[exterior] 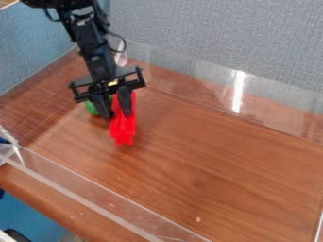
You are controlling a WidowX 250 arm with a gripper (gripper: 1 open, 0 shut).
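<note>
My black gripper (pixel 111 102) is at the left-centre of the wooden table, its fingers around the upper part of a red elongated object (pixel 125 128); whether they grip it is unclear. A green round object (pixel 93 108) lies behind the gripper on the left, mostly hidden by it.
Clear plastic walls edge the wooden table (pixel 214 170), along the back and the front left. The middle and right of the table are clear. A small dark blue item (pixel 4 141) sits at the far left edge.
</note>
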